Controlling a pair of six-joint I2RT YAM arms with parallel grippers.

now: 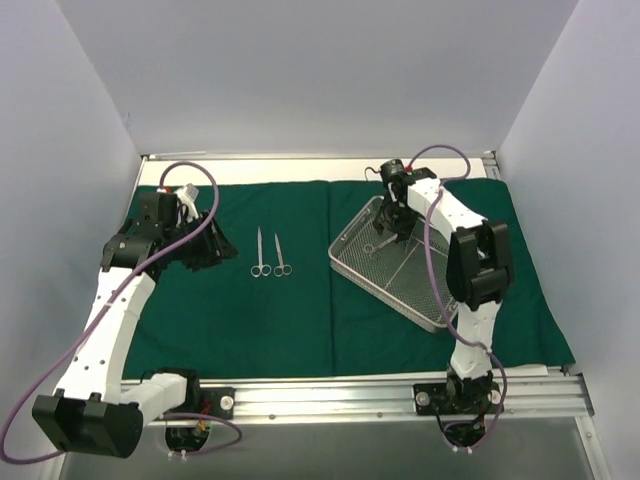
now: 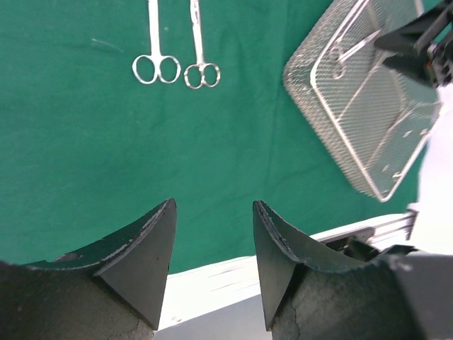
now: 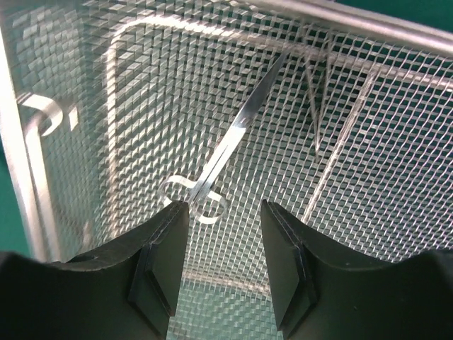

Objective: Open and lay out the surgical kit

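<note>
A wire-mesh tray (image 1: 423,297) sits on the right half of the green cloth. Inside it a pair of scissors (image 3: 224,147) lies diagonally on the mesh, finger rings toward my right gripper. That gripper is open above them, nothing held, one ring showing between its fingertips. Farther right, a thin V-shaped metal piece (image 3: 316,113) rests on the mesh. Two more scissors, one at the left (image 1: 260,252) and one at the right (image 1: 281,256), lie side by side on the cloth. Open and empty, my left gripper hovers over bare cloth left of them.
The green cloth (image 1: 240,330) is clear in front of the laid-out scissors and between them and the tray. A white rail edge (image 2: 212,280) runs along the front. Grey walls (image 1: 310,90) close in the back and sides.
</note>
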